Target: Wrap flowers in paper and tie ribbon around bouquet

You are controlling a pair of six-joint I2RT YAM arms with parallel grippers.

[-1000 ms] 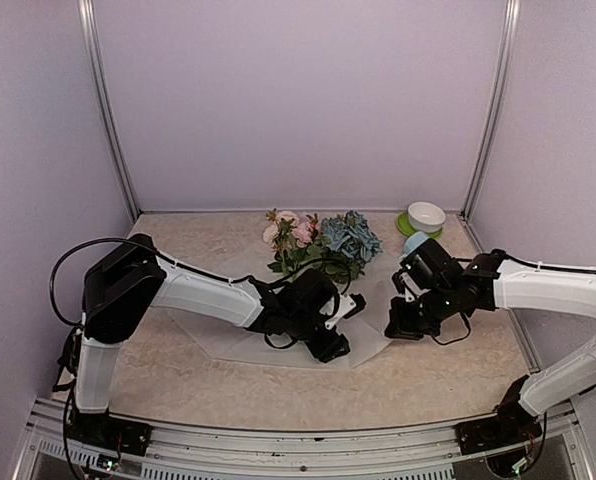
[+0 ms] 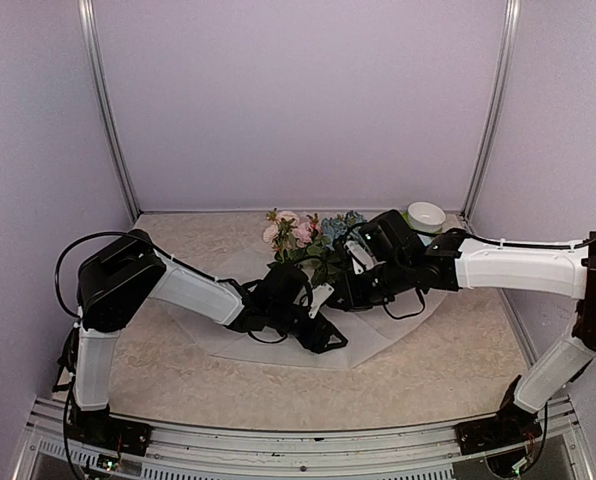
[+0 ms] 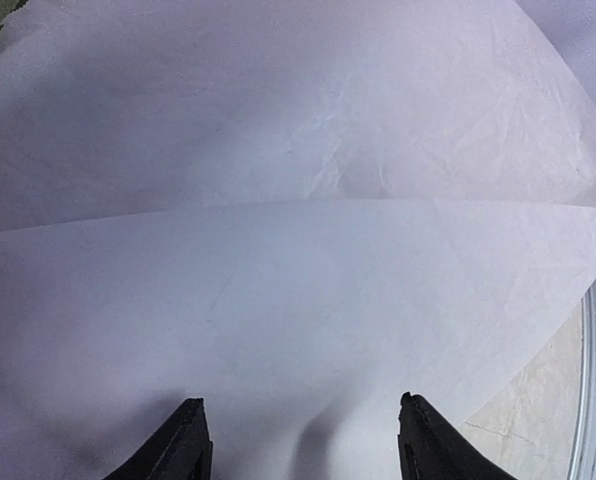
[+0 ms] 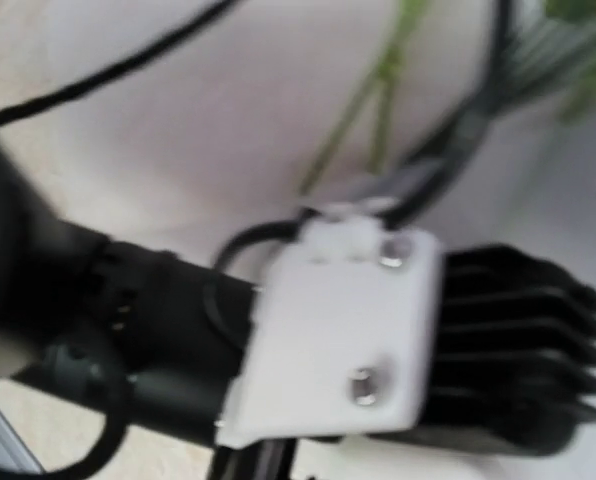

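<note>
The white wrapping paper (image 2: 278,347) lies on the table, spreading out right past both grippers; its crease line crosses the left wrist view. Pink flowers (image 2: 300,232) and blue flowers (image 2: 335,226) rest on it, their green stems (image 4: 353,135) partly covered by the arms. My left gripper is open above the paper, with nothing between its fingers. Close beside the left wrist, my right gripper (image 2: 340,294) is shut near the stems; nothing shows between its fingers. The left arm's wrist blocks much of the right wrist view.
A white bowl (image 2: 426,216) stands at the back right, partly hiding a green item. The two arms nearly touch in the middle. The table front (image 2: 278,392) is clear.
My right gripper has moved left and slightly back, over the paper to the left wrist. The left gripper shifted slightly left.
</note>
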